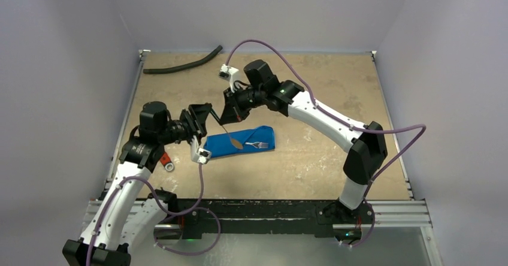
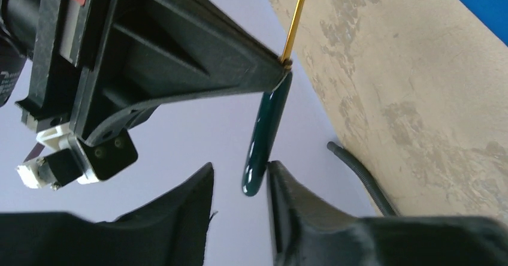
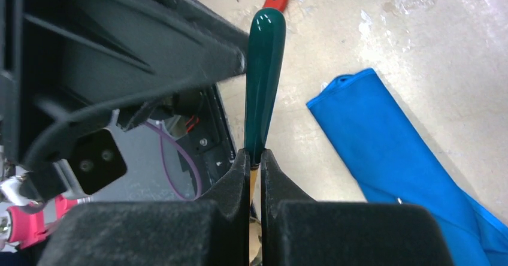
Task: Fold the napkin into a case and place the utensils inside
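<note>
A spoon with dark green handle [image 2: 262, 131] and gold bowl [image 1: 236, 142] hangs in the air, my right gripper shut on its neck. My left gripper [image 1: 206, 112] is near the handle's free end in the top view; its fingers stand part open in the left wrist view, with the handle just beyond the finger tips. The folded blue napkin [image 1: 223, 146] lies below, a fork [image 1: 259, 145] on it.
A red wrench [image 1: 166, 159] lies at the left, partly under the left arm. A dark bent tube [image 1: 180, 66] lies along the back. The table's right side is clear.
</note>
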